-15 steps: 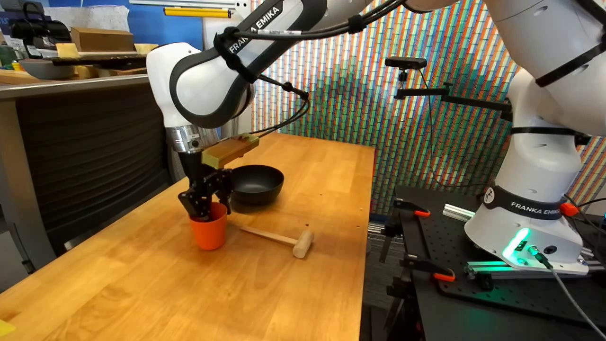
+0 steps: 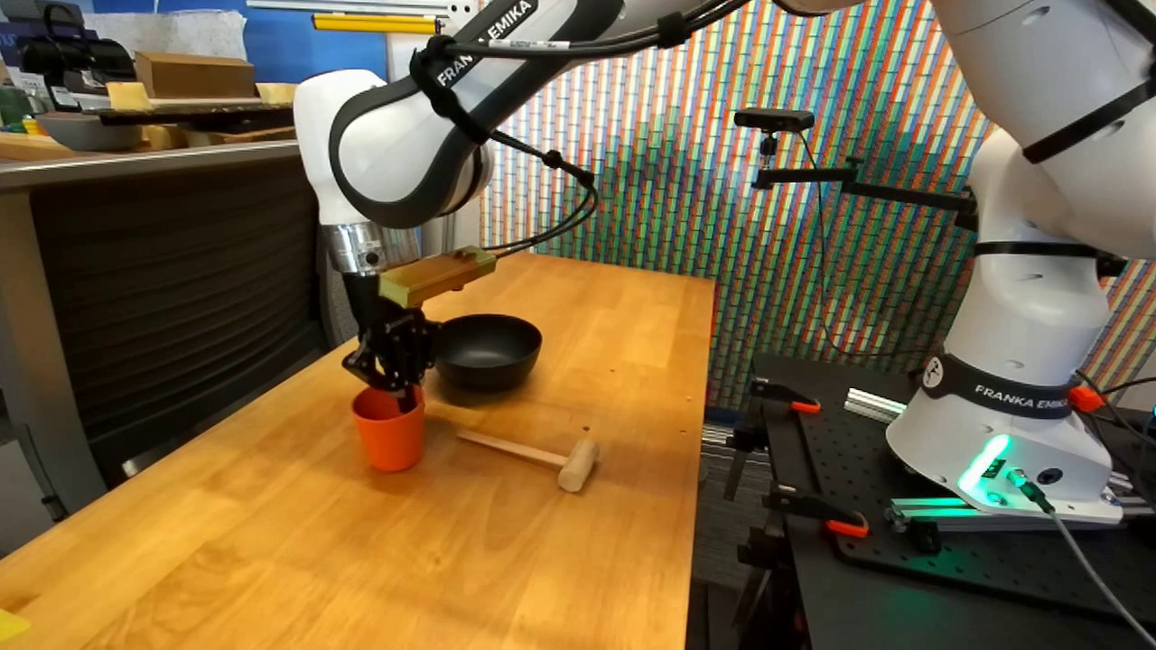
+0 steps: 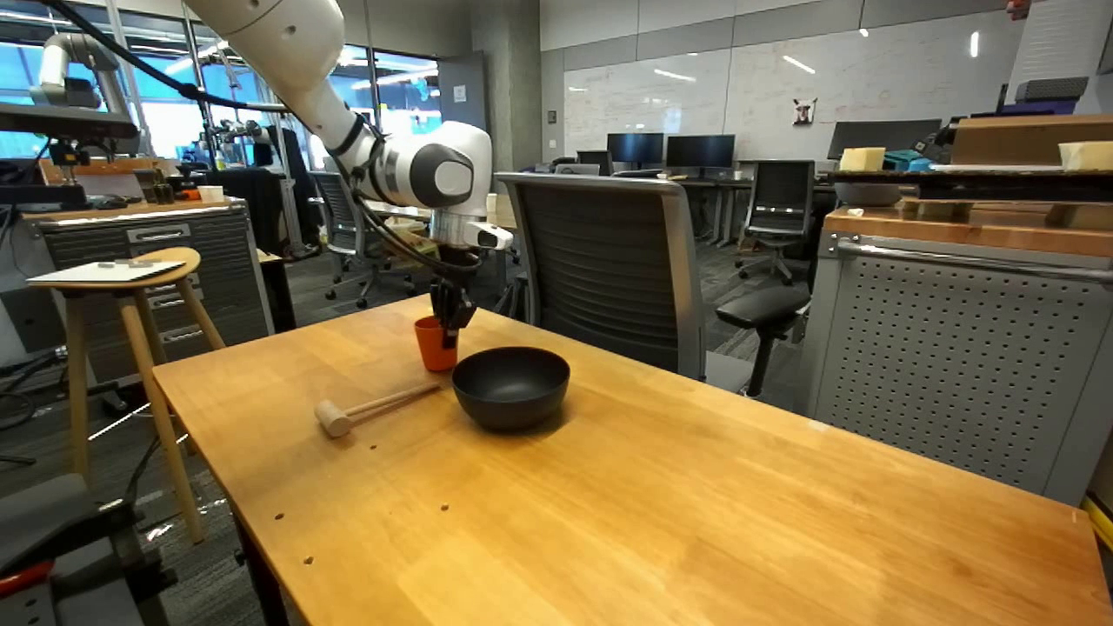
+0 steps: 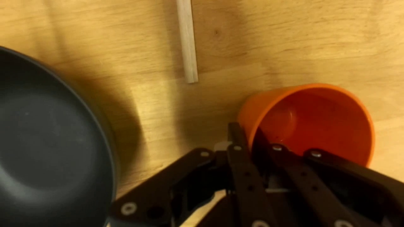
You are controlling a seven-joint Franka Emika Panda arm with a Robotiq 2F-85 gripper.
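Note:
My gripper is shut on the near side wall of an orange cup (image 4: 318,117), one finger inside the cup and the other outside it. In exterior view 1 the orange cup (image 2: 390,435) stands upright at or just above the wooden table; whether its base touches cannot be made out. The gripper (image 2: 409,403) comes down on it from above. Exterior view 2 shows the cup (image 3: 434,345) partly behind the fingers. The part of the cup's inside that shows in the wrist view looks empty.
A black bowl (image 2: 488,348) sits close beside the cup. Near both lies a wooden mallet (image 2: 577,466), its handle (image 4: 188,45) pointing toward the gap between them. The wooden table (image 3: 730,501) is bare beyond the bowl. An office chair (image 3: 616,276) stands against its far edge.
The gripper's fingers have closed onto the cup's wall, from spread before. The arm has risen slightly, and the cup has shifted a little left in exterior view 1. Bowl and mallet are unmoved.

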